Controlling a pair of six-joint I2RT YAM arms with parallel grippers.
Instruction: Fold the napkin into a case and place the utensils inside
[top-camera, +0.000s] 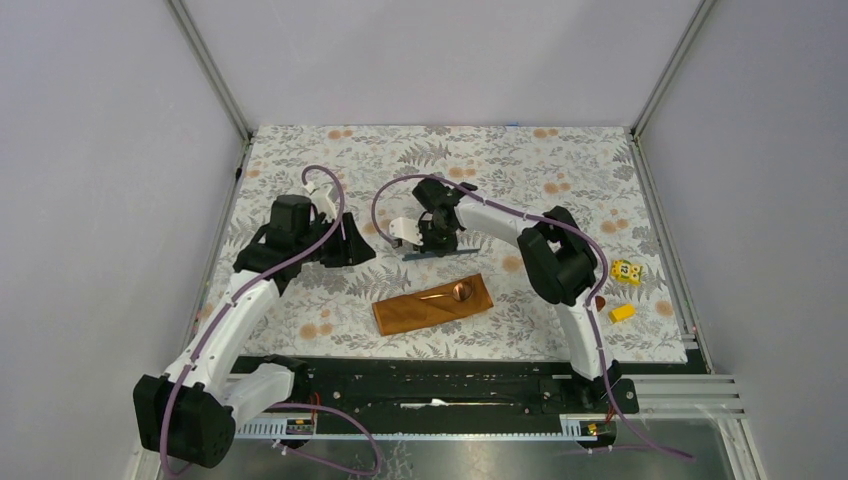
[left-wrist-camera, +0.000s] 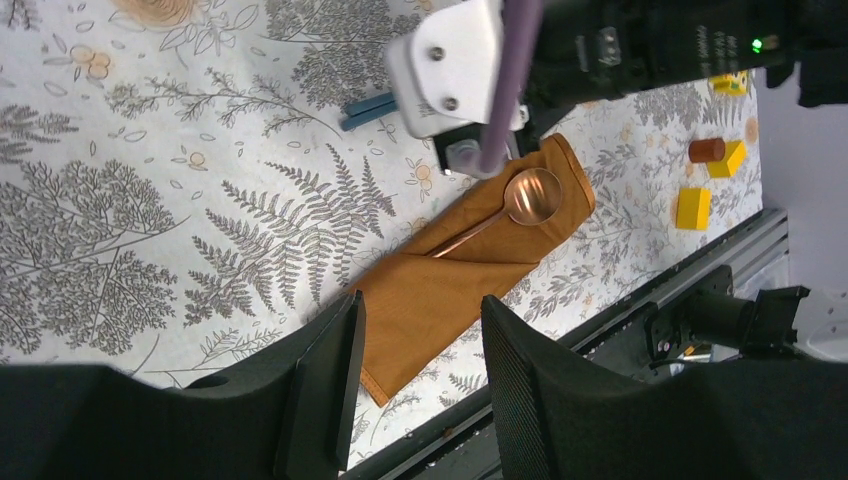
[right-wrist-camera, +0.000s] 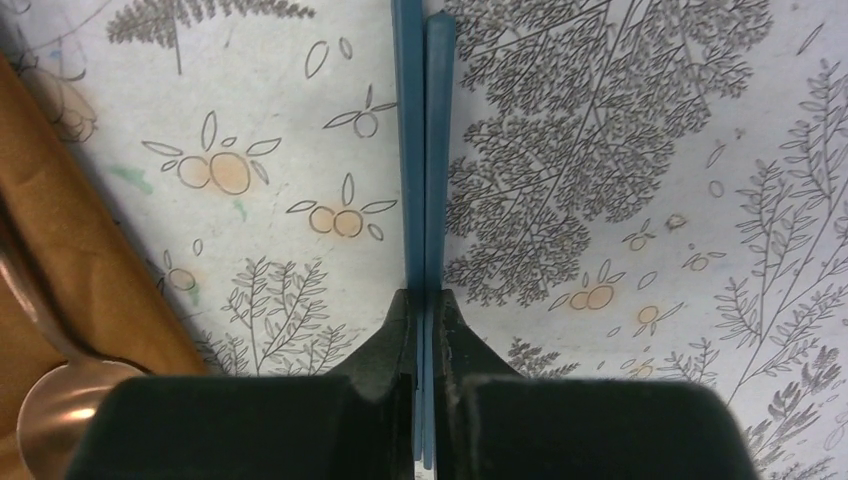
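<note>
The brown napkin (top-camera: 405, 316) lies folded near the front of the table, its left part forming a pocket. A copper spoon (left-wrist-camera: 533, 196) rests on it, handle tucked into the pocket and bowl exposed. Behind the napkin, my right gripper is shut on two blue chopsticks (right-wrist-camera: 412, 160), which run side by side between its fingertips. In the left wrist view, one end of the pair shows past the white bracket. My left gripper stands open and empty, to the left of the chopsticks and above the table.
A yellow patterned block (top-camera: 626, 272), two plain yellow blocks (top-camera: 621, 313) and a brown cylinder (left-wrist-camera: 706, 150) sit at the right side. The table's back half is clear. The right arm (top-camera: 490, 217) reaches across the middle.
</note>
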